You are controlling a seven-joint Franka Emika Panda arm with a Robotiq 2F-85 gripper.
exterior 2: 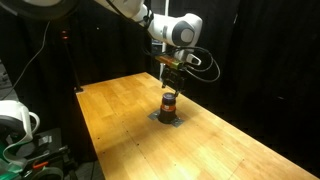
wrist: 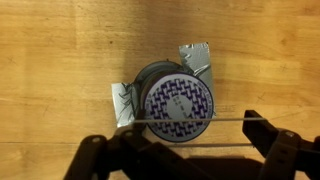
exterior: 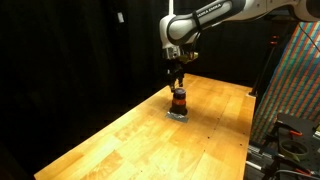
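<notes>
A dark, round stack with an orange band [exterior: 179, 101] stands upright on the table, a silver patch under its base. From above, the wrist view shows its round top with a purple-and-white pattern [wrist: 178, 104]. Strips of silver tape [wrist: 197, 60] run from the base onto the wood. My gripper is open, its dark fingers wide apart at either side of the lower part of that top. A thin pale strand [wrist: 225, 120] spans between the fingers across the top. In exterior view 2 the gripper [exterior 2: 172, 83] hangs just above the stack; contact cannot be made out.
The wooden table [exterior: 120, 145] is otherwise bare, with free room on all sides of the stack. Black curtains hang behind. A dark stand [exterior: 292, 140] with cables is beside the table at the right.
</notes>
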